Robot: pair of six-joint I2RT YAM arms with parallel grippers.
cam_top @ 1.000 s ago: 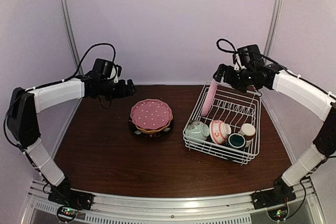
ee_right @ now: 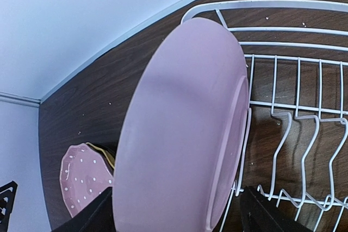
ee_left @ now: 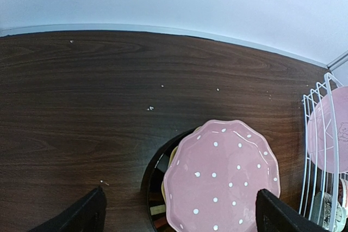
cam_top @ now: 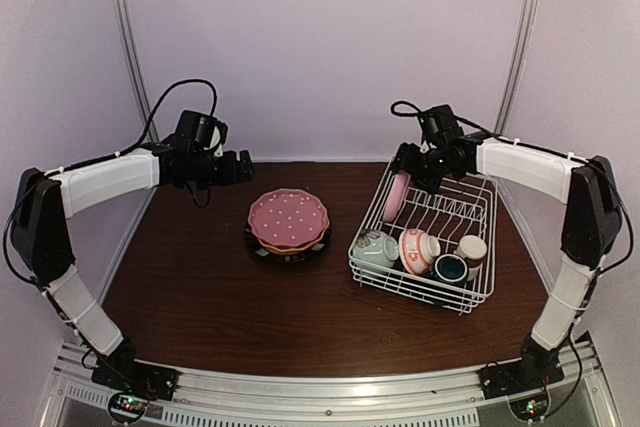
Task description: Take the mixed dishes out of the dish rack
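The white dish rack (cam_top: 480, 277) holds an upright pink plate (cam_top: 394, 197) at its back left, plus a pale bowl (cam_top: 376, 249), a red-patterned bowl (cam_top: 415, 249), a dark green cup (cam_top: 450, 267) and a white cup (cam_top: 472, 252). My right gripper (cam_top: 412, 162) is at the pink plate's top, its fingers either side of it (ee_right: 174, 123); contact is unclear. My left gripper hangs open and empty above and left of a stack, a pink dotted plate (cam_top: 288, 217) on yellow and dark ones.
The table (cam_top: 200, 307) is clear at the left and along the front. Walls enclose the back and sides, and the rack takes up the right part.
My right gripper has moved left and down onto the upright pink plate. The left arm is nearly still, and the dishes have not visibly moved.
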